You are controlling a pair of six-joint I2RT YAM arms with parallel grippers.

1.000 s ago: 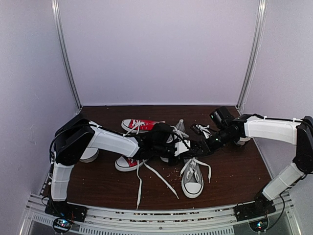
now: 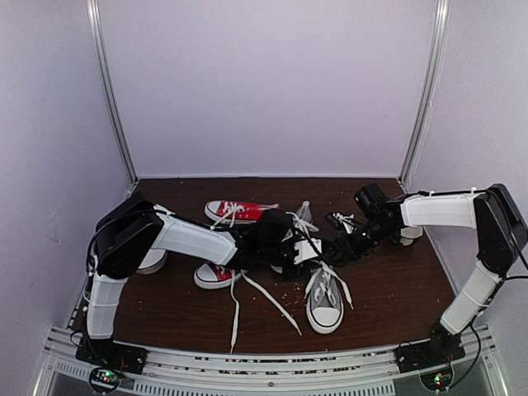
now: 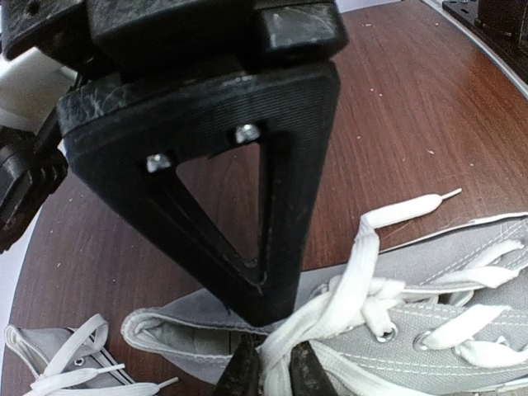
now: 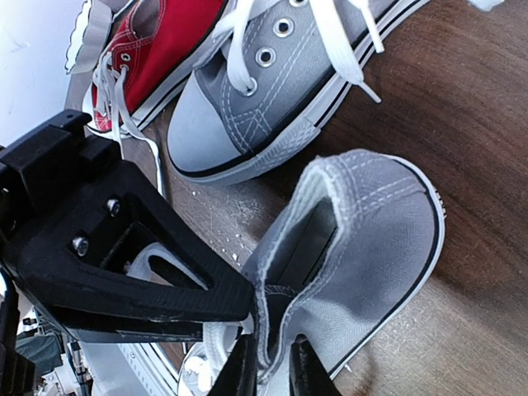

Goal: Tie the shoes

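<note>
A grey sneaker with white laces points toward the table's front, my left gripper over its collar. In the left wrist view, white lace runs down to that gripper's shut tips at the bottom edge. My right gripper is beside the heel; in the right wrist view its tips are at the collar, among white lace, and how far apart they stand is unclear. A second grey sneaker lies behind.
Two red sneakers lie to the left, partly under my left arm, long laces trailing forward. The table's right front is bare.
My right arm has shifted, its elbow moving toward the table's back and left, with small movement at its wrist. The left arm has shifted slightly, as has the lace beside the front sneaker.
</note>
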